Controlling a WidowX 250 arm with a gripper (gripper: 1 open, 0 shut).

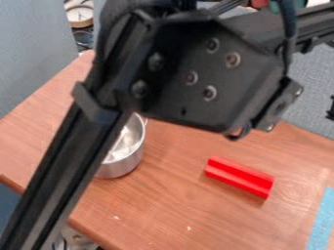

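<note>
A red block (239,178), long and narrow, lies on the wooden table (170,215) toward the right. A metal pot (121,159) stands at left of centre, partly hidden behind the black arm (183,73) that fills the upper middle of the view. The gripper's fingertips are not visible; the arm's body covers that region.
A blue tape strip (322,220) runs at the table's right edge. Grey partitions (39,49) border the table at the back and left. The front middle of the table is clear.
</note>
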